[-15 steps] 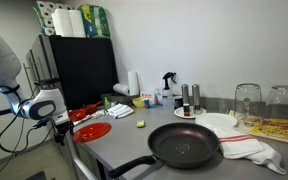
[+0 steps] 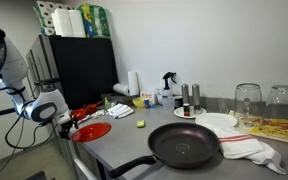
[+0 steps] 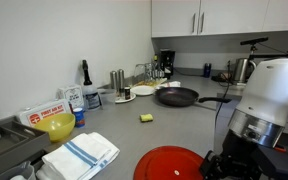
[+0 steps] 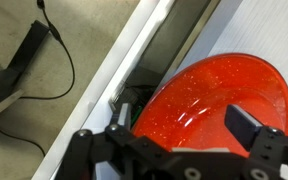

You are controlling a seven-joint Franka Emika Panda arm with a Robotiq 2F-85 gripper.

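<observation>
A glossy red plate (image 2: 91, 131) lies on the grey counter near its front left edge. In the second exterior view, the red plate (image 3: 164, 164) is partly covered by my gripper (image 3: 222, 168) at its right side. From the wrist, my gripper looks open, its fingers wide apart above the red plate (image 4: 206, 98). One finger (image 4: 128, 100) hangs just beyond the plate's rim, near the counter edge; the other (image 4: 244, 124) is over the plate. Whether either touches it, I cannot tell.
A black frying pan (image 2: 182, 145) stands mid-counter, its handle pointing toward the front. Behind the plate lies a yellow sponge (image 3: 146, 118). A white towel (image 3: 80, 156) and a yellow bowl (image 3: 57, 126) are to the left in the second exterior view. Past the counter edge is floor (image 4: 84, 45).
Over the last second my gripper has shifted slightly right, closer to the red plate. The plate and other objects look unmoved.
</observation>
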